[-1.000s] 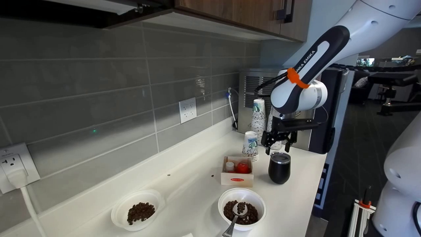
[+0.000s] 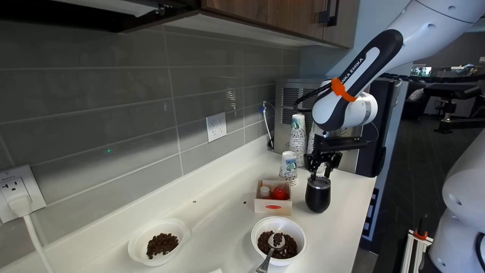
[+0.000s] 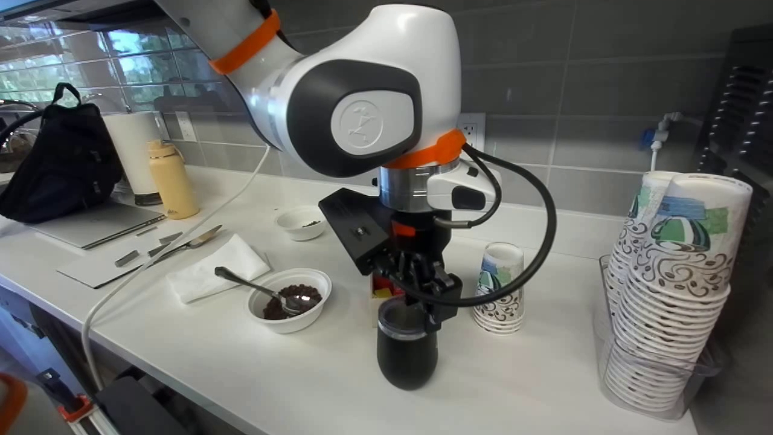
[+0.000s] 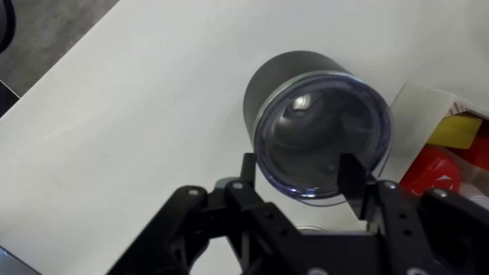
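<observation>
A black tumbler (image 2: pixel 318 198) with a clear lid stands on the counter, below my gripper (image 2: pixel 320 175). Seen from the wrist, the fingers of the gripper are apart. The left fingertip (image 4: pixel 248 167) lies by the lid's near left edge, while the right fingertip (image 4: pixel 350 172) overlaps the lid (image 4: pixel 325 133) on its right side. Exterior view 2 has one finger (image 3: pixel 432 319) low at the rim of the tumbler (image 3: pixel 407 359); the other is hard to make out there. Whether either finger touches the tumbler, I cannot tell.
A small box (image 2: pixel 273 207) with a red item sits just left of the tumbler. Paper cups (image 2: pixel 288 166) stand behind it. A bowl of dark beans with a spoon (image 2: pixel 276 241) and another bowl (image 2: pixel 158 241) are nearer. The counter's edge runs along the right.
My fingers have drawn closer together, and the gripper sits slightly lower. The tumbler has shifted a little to the left in exterior view 1. The bowls and box have stayed put.
</observation>
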